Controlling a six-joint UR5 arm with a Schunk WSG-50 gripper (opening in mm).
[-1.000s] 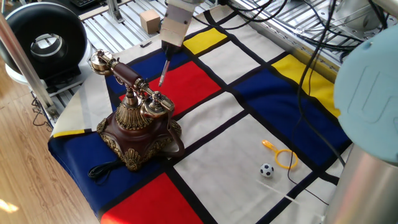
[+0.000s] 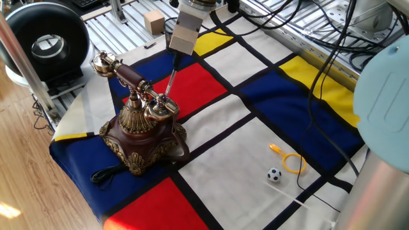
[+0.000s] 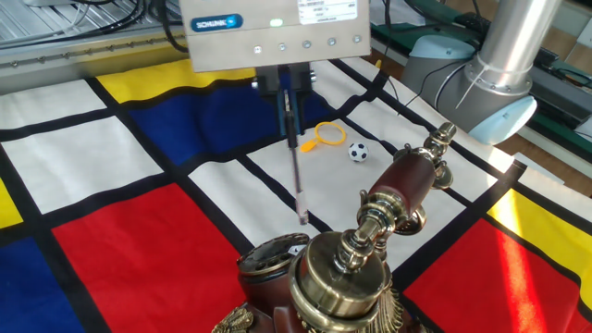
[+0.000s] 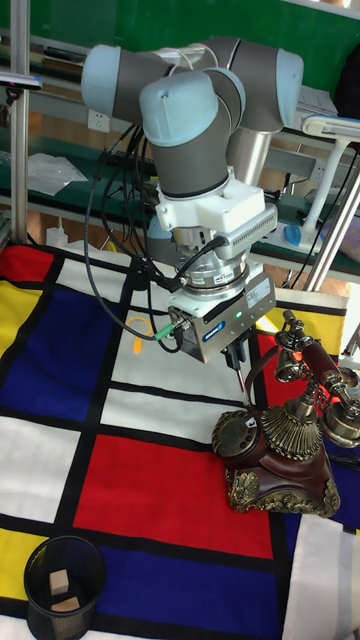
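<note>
An antique-style telephone, dark red-brown with brass ornament, stands upright on the cloth; its body (image 2: 137,137) is at the left in exterior view 1 and its handset (image 3: 400,190) lies across the top. In exterior view 3 the round dial (image 4: 235,434) faces my gripper (image 4: 248,403). Long, slim fingers (image 3: 295,166) point downward, close together, with nothing visible between them. Their tips hang over the dial side of the telephone in exterior view 2, beside the handset. Whether they touch the telephone cannot be told. From exterior view 1, my gripper (image 2: 168,94) is partly behind the handset's near end.
A small football (image 2: 274,174) and a yellow ring-shaped toy (image 2: 294,163) lie on the coloured cloth. A black mesh cup (image 4: 64,587) holds wooden blocks. A loose cable (image 2: 105,174) lies beside the telephone. Much of the cloth is bare.
Over the last second my gripper has moved slightly down and to the right in exterior view 1, lower beside the handset's end. The telephone has not visibly moved.
</note>
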